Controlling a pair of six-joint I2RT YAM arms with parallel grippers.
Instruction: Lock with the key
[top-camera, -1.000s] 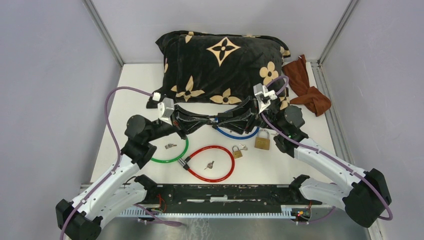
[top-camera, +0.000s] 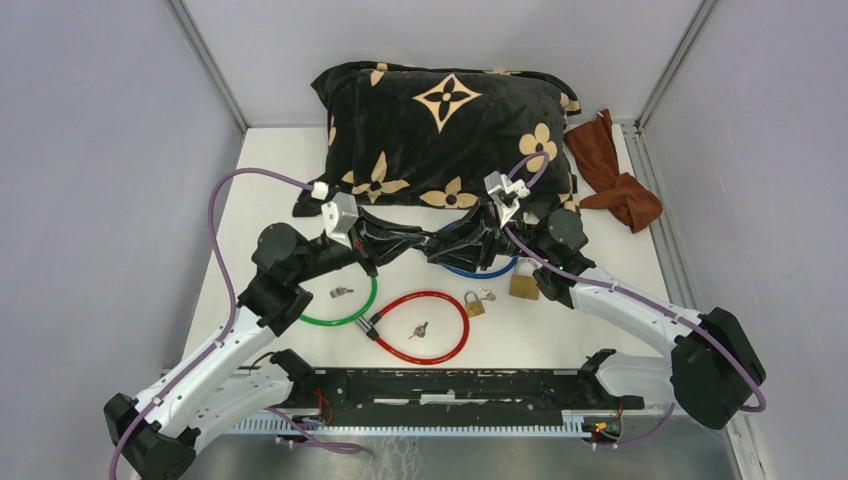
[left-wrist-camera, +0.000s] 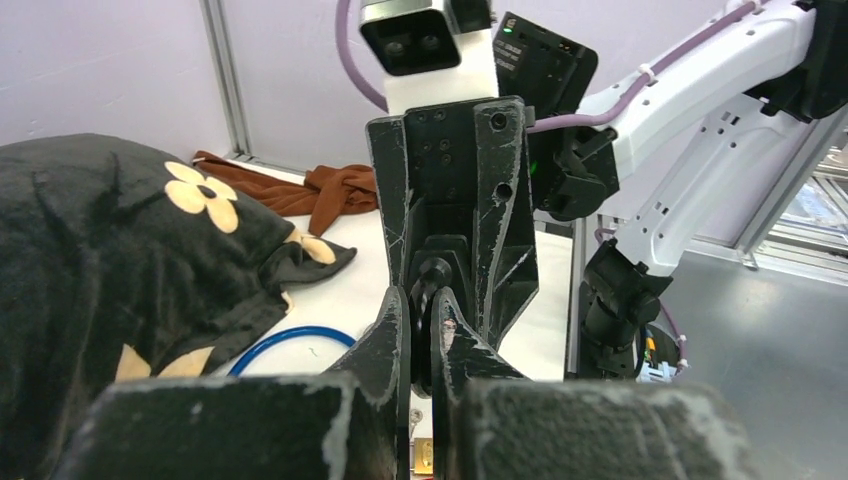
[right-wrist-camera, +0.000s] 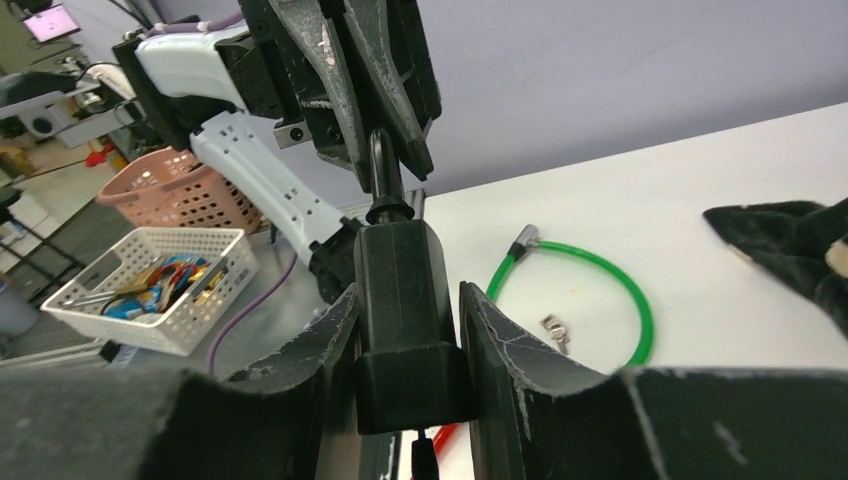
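Observation:
A black block-shaped lock body (right-wrist-camera: 403, 290) with a black shaft (right-wrist-camera: 386, 180) and collar sits between the arms. My left gripper is shut on the shaft end, as the right wrist view shows. A thin dark stem with a black end (right-wrist-camera: 424, 460), apparently a key, projects from the block toward the right camera. My right gripper surrounds the block, its fingers apart with a narrow gap on the right side. From above, the left gripper (top-camera: 415, 236) and right gripper (top-camera: 440, 246) nearly meet, hiding the lock.
Below lie a green cable lock (top-camera: 342, 322), a red cable lock (top-camera: 465, 320), a blue cable lock (top-camera: 480, 274), small keys (top-camera: 420, 330), a small padlock (top-camera: 474, 308) and a larger padlock (top-camera: 524, 286). A black pillow (top-camera: 410, 120) and brown cloth (top-camera: 625, 200) lie behind.
The left arm has moved only slightly.

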